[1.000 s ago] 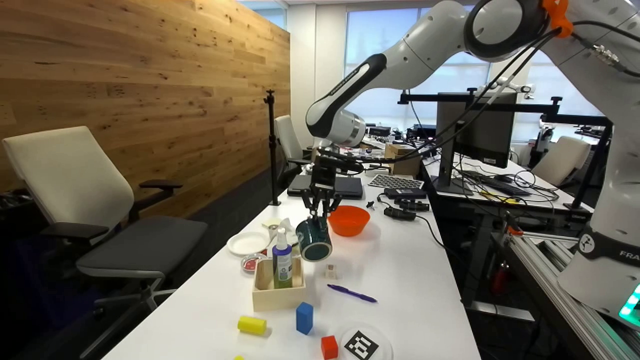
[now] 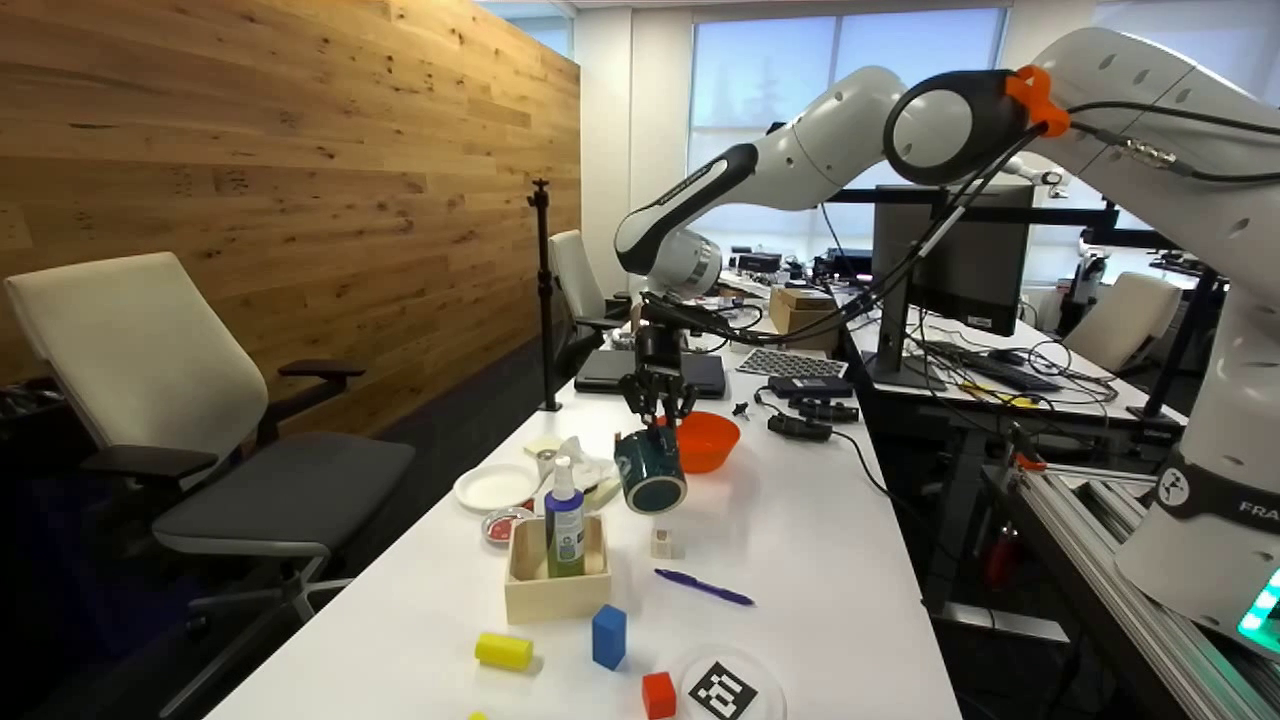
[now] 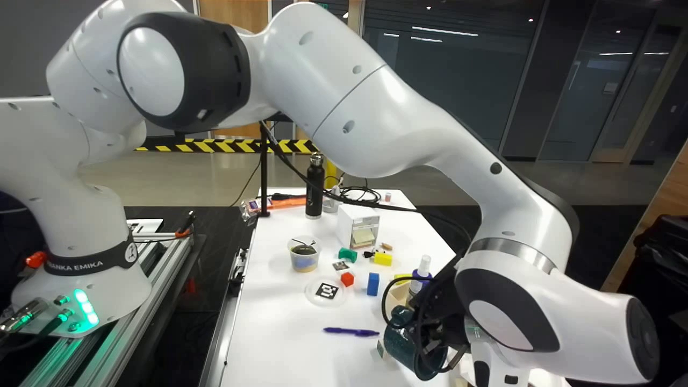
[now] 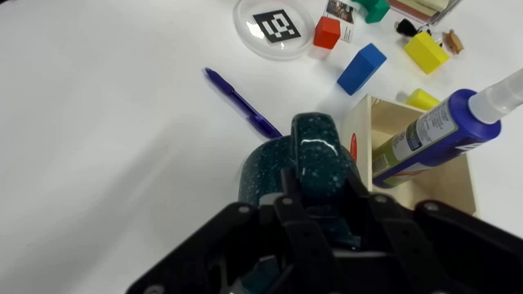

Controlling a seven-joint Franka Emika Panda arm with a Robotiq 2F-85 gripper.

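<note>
A dark green speckled mug hangs tipped above the table, its round base turned toward the exterior view 1 camera. My gripper is shut on the mug's handle, which shows between the dark fingers in the wrist view. In exterior view 2 the mug is partly covered by the arm's cables. Just past it stands an orange bowl; the mug hides part of the bowl's left side. What the mug contains, if anything, is hidden.
A wooden box holding a purple spray bottle stands nearby. A small pale block, a purple pen, a blue block and a red block lie around. The table's right side is fairly clear.
The mug and my gripper have moved a little to the right in exterior view 1, away from the box and across the bowl's left side. The upper arm has lowered.
</note>
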